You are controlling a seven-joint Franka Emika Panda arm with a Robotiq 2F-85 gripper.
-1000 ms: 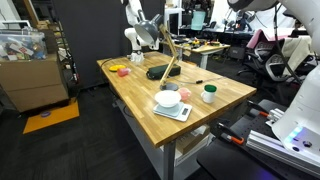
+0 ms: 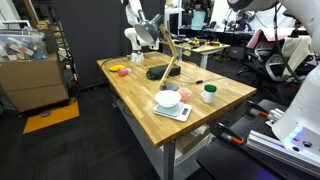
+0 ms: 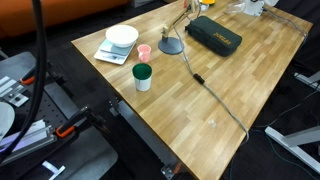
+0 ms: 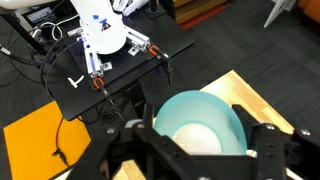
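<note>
A round object (image 4: 200,122) with a teal rim and a pale inside fills the lower middle of the wrist view. My gripper is shut on this object, its dark fingers to either side; what the object is exactly I cannot tell. On the table (image 3: 215,105) stand a green-and-white cup (image 3: 142,77), a pink cup (image 3: 143,52) and a white bowl (image 3: 122,36) on a pale tray. Neither exterior view shows the gripper clearly.
A desk lamp (image 2: 169,45) with a wooden arm rises from the table. Behind it lies a dark green case (image 3: 214,35). A cable (image 3: 222,98) crosses the wood. The table's near right part is bare.
</note>
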